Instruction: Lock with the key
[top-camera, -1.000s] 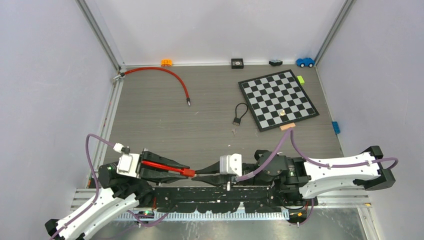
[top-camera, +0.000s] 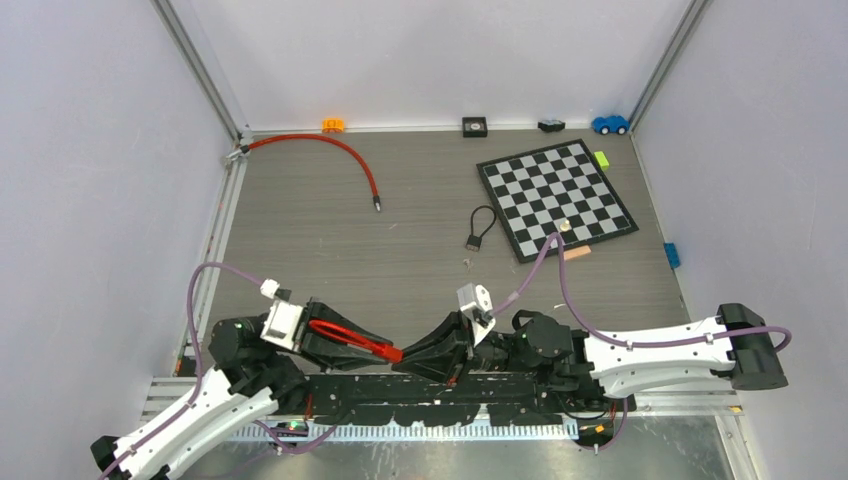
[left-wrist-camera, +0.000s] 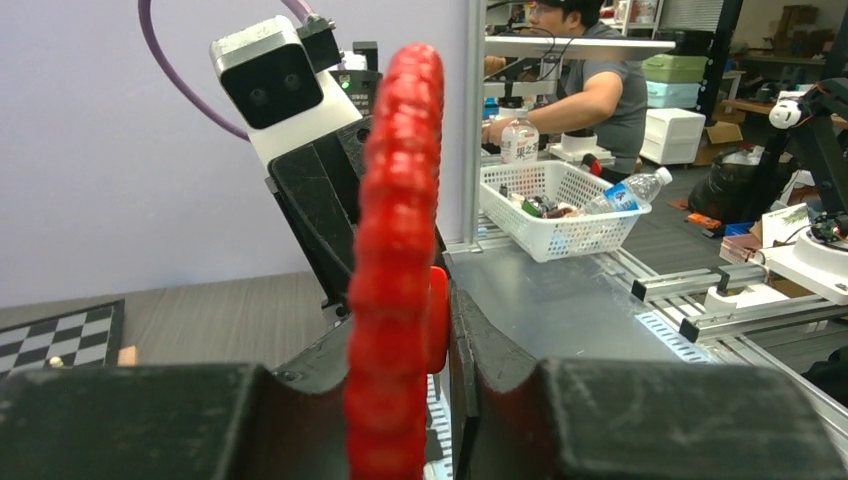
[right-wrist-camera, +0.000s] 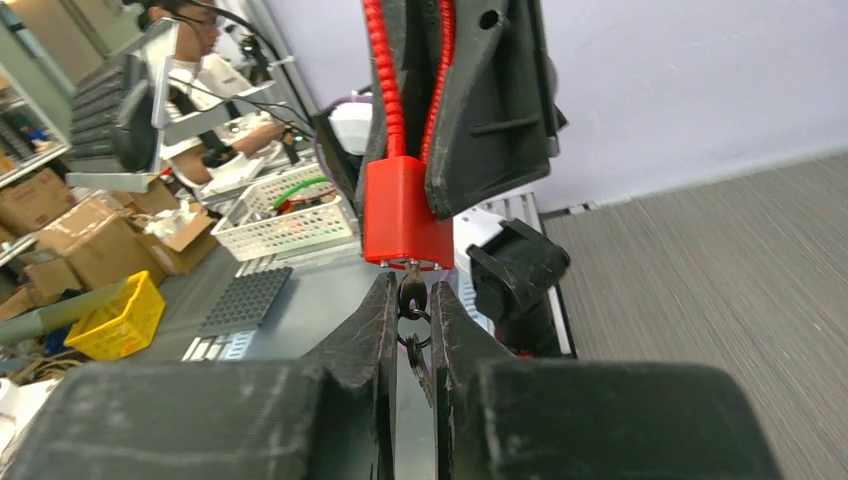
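Observation:
A red lock (top-camera: 386, 351) with a red cable loop is held in my left gripper (top-camera: 385, 355), low at the centre of the top view; in the right wrist view its body (right-wrist-camera: 405, 210) sits between the left fingers, shackle upward. A metal key (right-wrist-camera: 412, 292) on a ring enters the lock's underside. My right gripper is shut on that key, just below the lock. In the left wrist view the red cable (left-wrist-camera: 390, 260) fills the middle and hides much of what the left fingers grip.
A chessboard (top-camera: 555, 200), a black padlock (top-camera: 475, 240), a small key (top-camera: 467, 263) and a red cable (top-camera: 330, 140) lie on the table (top-camera: 320, 240). The middle of the table is otherwise clear.
Both grippers have shifted slightly right, the left with the red lock. The right gripper has rotated about its wrist, its white camera housing now tilted.

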